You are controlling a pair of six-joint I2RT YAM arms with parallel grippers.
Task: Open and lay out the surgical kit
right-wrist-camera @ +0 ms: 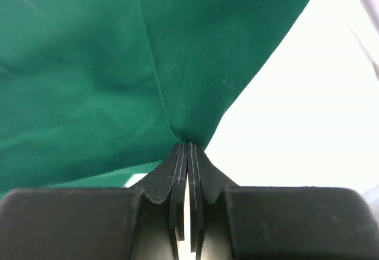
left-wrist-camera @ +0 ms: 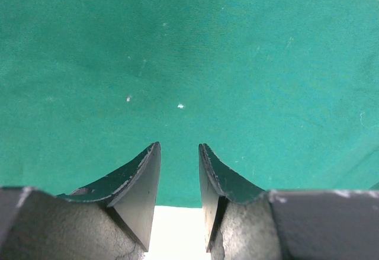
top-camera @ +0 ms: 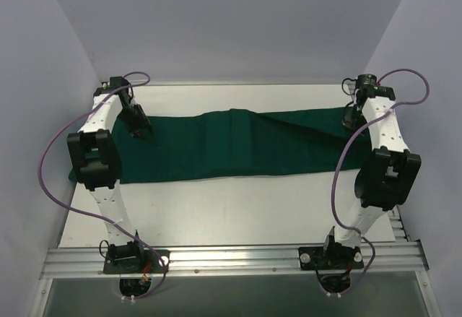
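A dark green drape [top-camera: 229, 144] lies spread across most of the white table. My right gripper is shut on its edge at the table's right side, and a fold of cloth rises from the fingertips in the right wrist view. From there a slack ridge runs leftward toward the middle of the drape in the top view. Over the drape's left end, my left gripper stands open, with nothing between its fingers; flat green cloth [left-wrist-camera: 177, 64] fills most of that wrist view. No instruments show.
Bare white table [top-camera: 238, 212] lies in front of the drape, with a narrow strip behind it. Grey walls [top-camera: 234, 28] close in the back and both sides. A metal rail [top-camera: 231, 259] runs along the front edge.
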